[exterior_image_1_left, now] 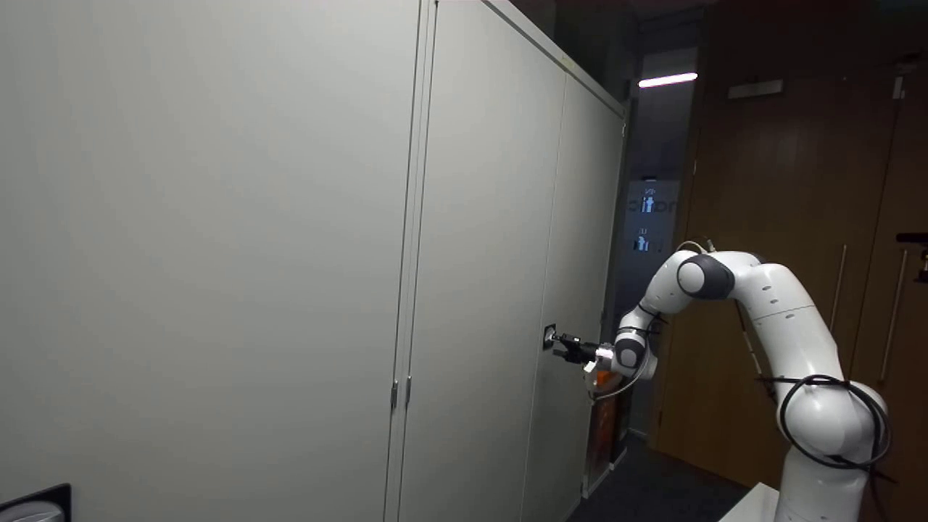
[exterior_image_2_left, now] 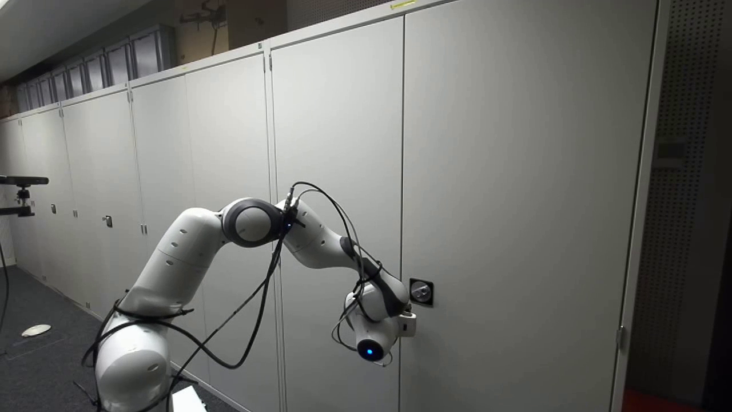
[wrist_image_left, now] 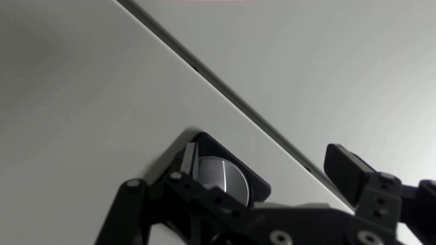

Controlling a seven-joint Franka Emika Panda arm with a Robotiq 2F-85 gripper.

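Observation:
A round silver latch (wrist_image_left: 233, 175) set in a square black plate (wrist_image_left: 256, 187) is on the grey cabinet door (exterior_image_2_left: 521, 178), close to the seam between two doors. In the wrist view my gripper is open, its fingers wide apart. The left finger (wrist_image_left: 189, 158) overlaps the latch plate, while the right one stands over the seam side of the door. Whether the left finger touches the latch, I cannot tell. From the side, the gripper (exterior_image_1_left: 557, 345) is right at the latch plate (exterior_image_1_left: 549, 336). The arm's wrist hides the fingers in exterior view 2, with the latch (exterior_image_2_left: 421, 292) visible beside it.
Tall grey cabinets run along the wall, their doors shut. A wooden door (exterior_image_1_left: 783, 217) stands behind the arm. Orange material (exterior_image_1_left: 604, 409) shows low beyond the cabinet's end. The floor (exterior_image_1_left: 670, 470) in front of it looks clear.

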